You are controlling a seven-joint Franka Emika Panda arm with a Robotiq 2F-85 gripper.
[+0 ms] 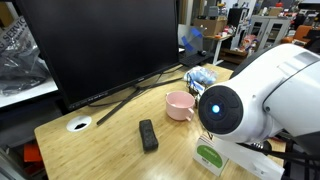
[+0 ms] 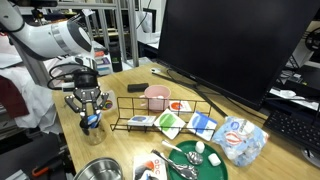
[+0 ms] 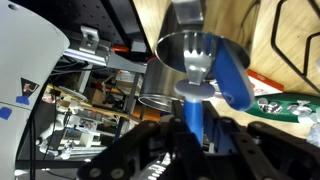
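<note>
My gripper is shut on the blue handle of a fork [image 3: 198, 58] in the wrist view, its metal tines pointing away from the fingers. Behind the tines is the round mouth of a metal cup [image 3: 172, 52]. Another blue-handled utensil [image 3: 234, 82] lies beside the fork, over or in that cup. In exterior view 2 the gripper [image 2: 89, 107] is just above the cup [image 2: 84, 134] at the table's left edge, with blue showing below the fingers. Whether the fork tips are inside the cup I cannot tell.
Close by are a metal pot [image 2: 101, 170], a black wire rack [image 2: 140, 125] and a pink bowl [image 2: 157, 92]. A green plate [image 2: 190, 170] with utensils lies at the front. A white-and-green box [image 1: 211, 154] stands under the arm.
</note>
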